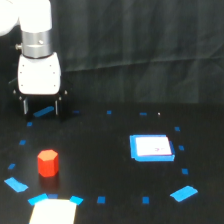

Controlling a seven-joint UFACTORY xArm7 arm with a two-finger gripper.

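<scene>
A white robot hand hangs over the back left of the black table, its gripper (41,106) open with two dark fingers spread wide apart. Between them I see no object, only dark background and some blue tape. Nearer the camera, below the hand in the picture, stands a red hexagonal block (48,163), apart from the gripper. Toward the right lies a flat white rectangle (153,146) with a blue border around it. At the front left edge is a pale cream square (53,212), partly cut off by the frame.
Small blue tape marks dot the table, with larger strips at the left (15,184) and right (184,193). A black curtain (140,50) closes off the back. Bare table lies between the red block and the blue-bordered rectangle.
</scene>
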